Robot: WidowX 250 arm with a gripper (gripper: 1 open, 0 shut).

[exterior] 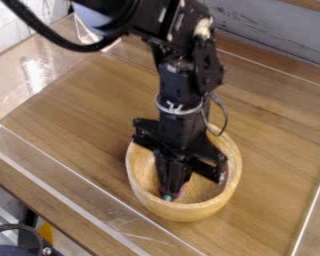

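Observation:
My black gripper (168,186) reaches down into a light wooden bowl (195,208) in the lower middle of the camera view. Its fingertips are low inside the bowl and look close together. A small blue and purple object (170,195) shows at the fingertips, mostly hidden by them, so I cannot tell whether it is held.
The bowl stands on a wooden table (69,120) with free room to the left and right. A pale wall runs along the back, and a clear edge strip lies along the front left.

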